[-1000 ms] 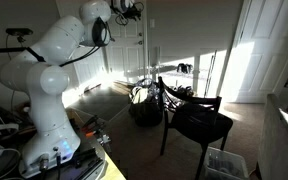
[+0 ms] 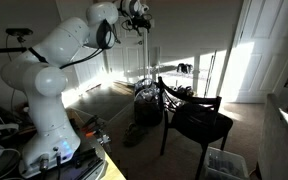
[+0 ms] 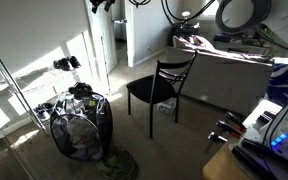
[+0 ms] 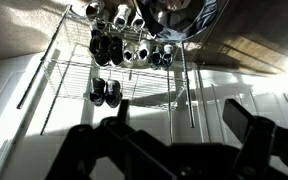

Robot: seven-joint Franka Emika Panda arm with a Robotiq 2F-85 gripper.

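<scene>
My gripper is raised high at the end of the outstretched arm, near the top of exterior view 1. In the wrist view its two dark fingers stand wide apart, so the gripper is open with nothing between them. Beyond the fingers is a wire rack with several shoes on it, including a dark pair. A dark round basket with things inside shows at the wrist view's top edge. The same basket stands on the floor in exterior view 2.
A black chair stands in the middle of the floor, right of the basket. Dark shoes lie on the floor close to the basket. A clear bin sits at the lower right. White doors line the back.
The arm's far end and the gripper have shifted slightly right and down in exterior view 1. Chair, basket and floor items look unmoved.
</scene>
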